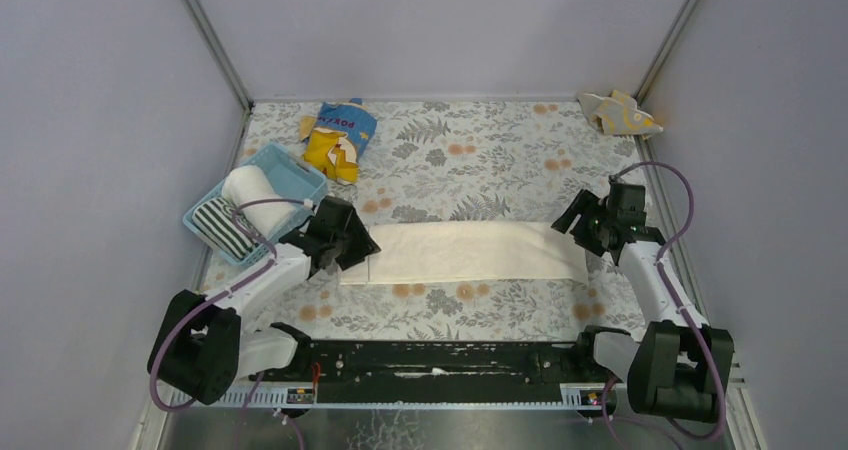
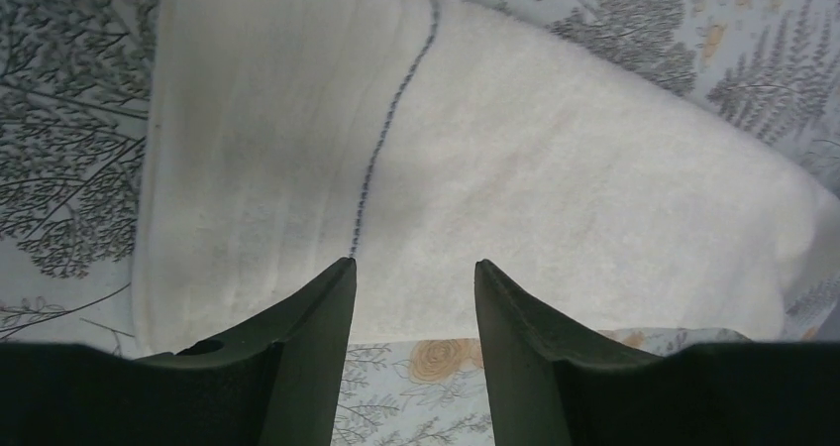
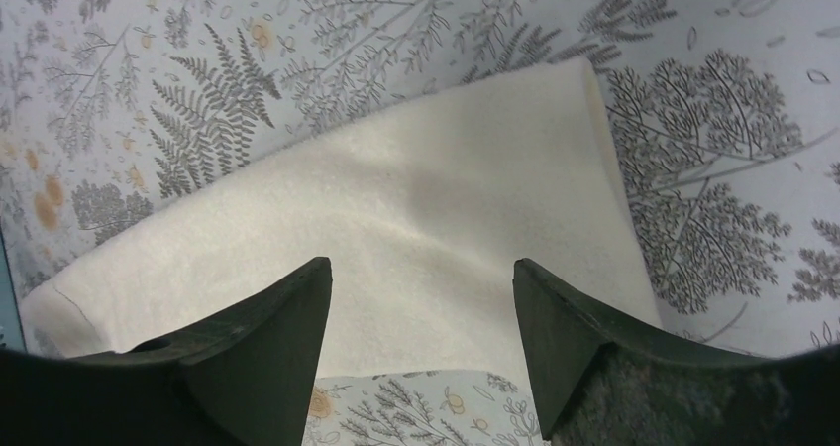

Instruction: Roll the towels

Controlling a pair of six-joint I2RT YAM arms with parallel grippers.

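Observation:
A long cream towel (image 1: 470, 250) lies flat and folded into a strip across the middle of the table. Near its left end a dark stitched line (image 2: 376, 154) crosses it. My left gripper (image 1: 364, 254) is over that left end, its fingers parted and nothing held between them; in the left wrist view towel and patterned cloth show through the gap. Over the strip's right end is my right gripper (image 1: 562, 227), open and empty. Below it in the right wrist view spreads the towel's plain end (image 3: 525, 159).
At the left, a light blue basket (image 1: 303, 187) holds a white rolled towel (image 1: 254, 192) and a striped one (image 1: 222, 228). A blue and yellow bag (image 1: 340, 140) lies behind it. A yellow-grey cloth (image 1: 622, 116) sits in the back right corner. The table's centre back is free.

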